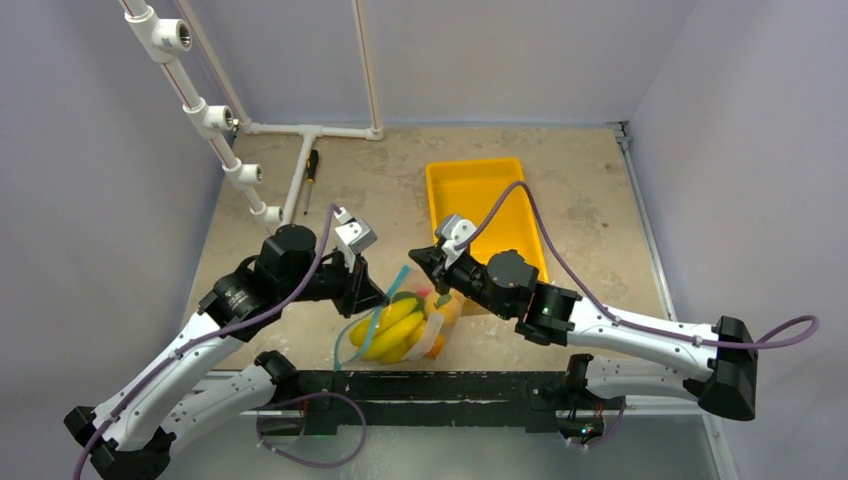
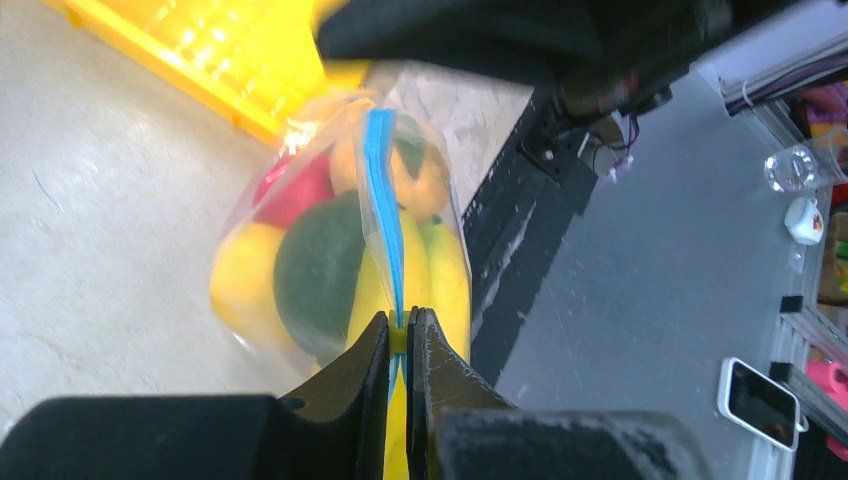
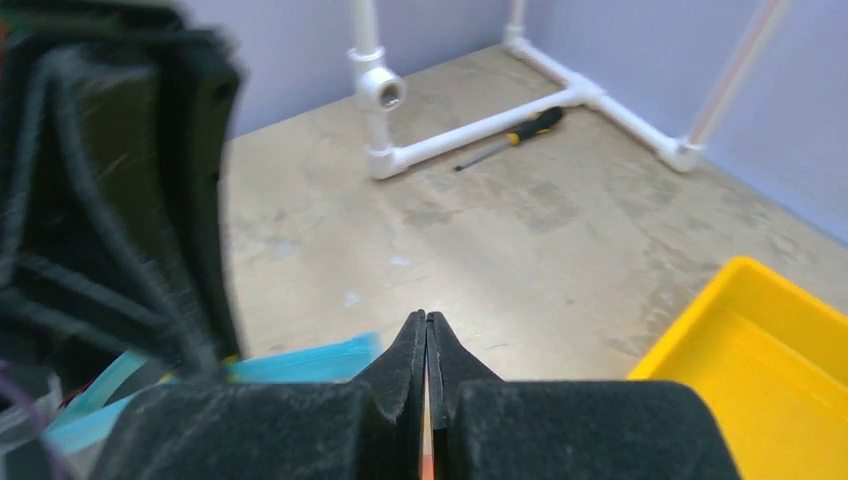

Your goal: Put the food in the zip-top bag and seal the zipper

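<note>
The clear zip-top bag point(image 1: 447, 318) holds yellow bananas point(image 1: 390, 335) and other food. Through its wall in the left wrist view show a dark green fruit point(image 2: 322, 265), a red one point(image 2: 300, 190) and an orange one point(image 2: 418, 180). My left gripper point(image 1: 380, 300) is shut on the bag's blue zipper strip point(image 2: 382, 175), where a small yellow piece point(image 2: 399, 340) sits between its fingertips. Close by on the right, my right gripper is shut, nothing showing between its fingers; the strip's free end point(image 3: 310, 362) lies just beside them. Whether the zipper is closed cannot be told.
An empty yellow bin point(image 1: 470, 175) stands behind the right arm. A screwdriver point(image 1: 311, 175) lies by the white pipe frame point(image 1: 300, 175) at the back left. Bare table separates frame and bin. A black strip point(image 1: 440, 400) runs along the front edge.
</note>
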